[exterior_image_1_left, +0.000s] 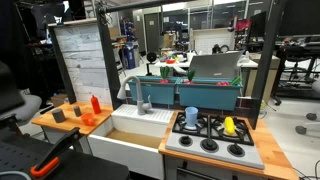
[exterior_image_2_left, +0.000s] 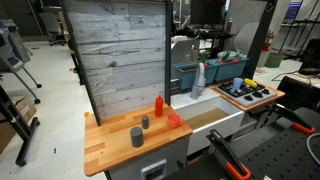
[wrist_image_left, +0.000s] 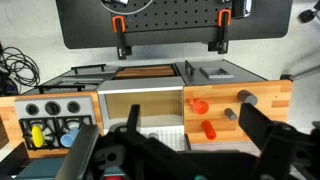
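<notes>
From above, my gripper shows in the wrist view as two dark fingers set apart, open, with nothing between them. It hangs over the toy kitchen, high above the sink basin (wrist_image_left: 133, 104). A blue cup (exterior_image_1_left: 191, 116) and a yellow object (exterior_image_1_left: 229, 126) rest on the stove (exterior_image_1_left: 212, 149). On the wooden counter (exterior_image_2_left: 108, 144) stand a red bottle (exterior_image_2_left: 159, 106), a red bowl (exterior_image_2_left: 174, 121), a large grey cup (exterior_image_2_left: 137, 135) and smaller grey cylinders (exterior_image_2_left: 145, 121). My fingers hide part of the kitchen's rear edge.
A grey faucet (exterior_image_1_left: 142, 94) rises behind the basin. Blue bins (exterior_image_1_left: 209, 95) with small colored items line the back. A whitewashed wooden panel (exterior_image_2_left: 125, 68) backs the counter. Black brackets with orange ends (wrist_image_left: 120, 26) sit along the front rail. The basin looks empty.
</notes>
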